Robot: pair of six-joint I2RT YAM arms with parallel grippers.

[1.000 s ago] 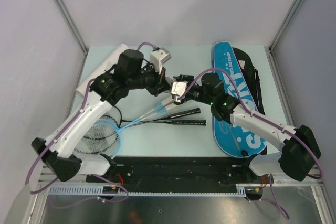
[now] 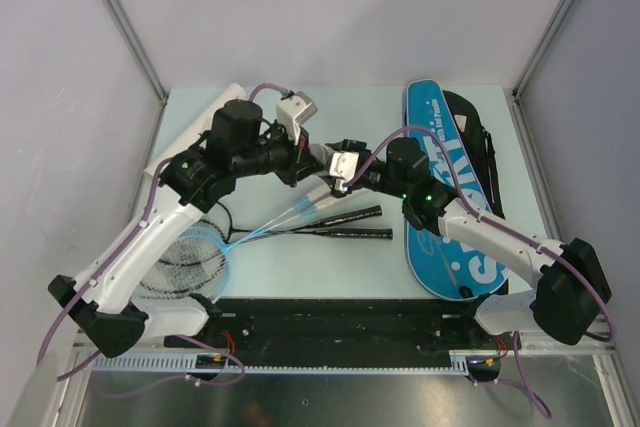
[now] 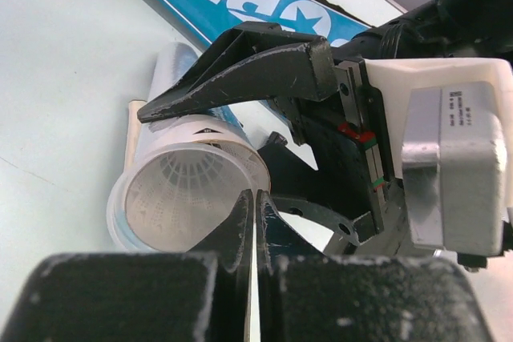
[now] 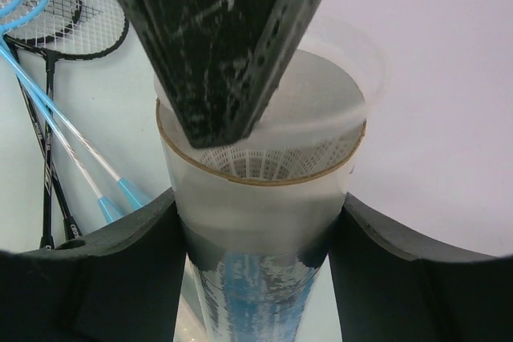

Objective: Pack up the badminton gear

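Observation:
My right gripper [image 2: 345,172] is shut on a translucent shuttlecock tube [image 4: 255,222], held over the middle of the table; the white skirt of a shuttlecock [image 3: 180,198] shows in its open mouth. My left gripper is shut at that mouth, nothing clearly between its fingertips. Badminton rackets [image 2: 190,259] with black grips lie on the table at the left, their black shafts pointing right. The blue racket bag [image 2: 445,247] lies along the right side of the table.
A rolled pale item [image 2: 190,132] lies at the back left. A black bag part [image 2: 470,127] lies beside the blue racket bag. The table's back middle [image 2: 360,107] is bare.
My left arm has shifted slightly over the last second at the tube's end. The right arm and the objects on the table show almost no movement.

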